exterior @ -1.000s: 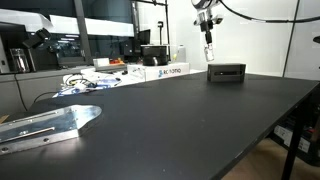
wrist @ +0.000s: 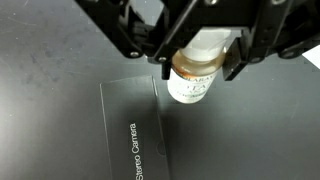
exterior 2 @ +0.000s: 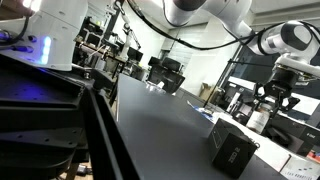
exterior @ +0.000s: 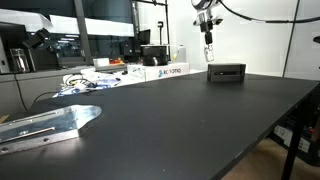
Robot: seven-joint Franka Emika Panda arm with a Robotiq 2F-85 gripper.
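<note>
A white bottle with a printed label is held between the dark fingers of my gripper in the wrist view; its far end points away from the camera. In exterior view 1 the gripper is raised at the back right, with the pale bottle hanging below it. A black box stands on the table just under and to the right of the bottle. The wrist view shows its "Stereo Camera" lettering on the box, beside the bottle.
The dark table is clear across its middle. A silver metal piece lies at the near left in exterior view 1. White boxes and other equipment stand along the back. A cable hangs from the arm at upper right.
</note>
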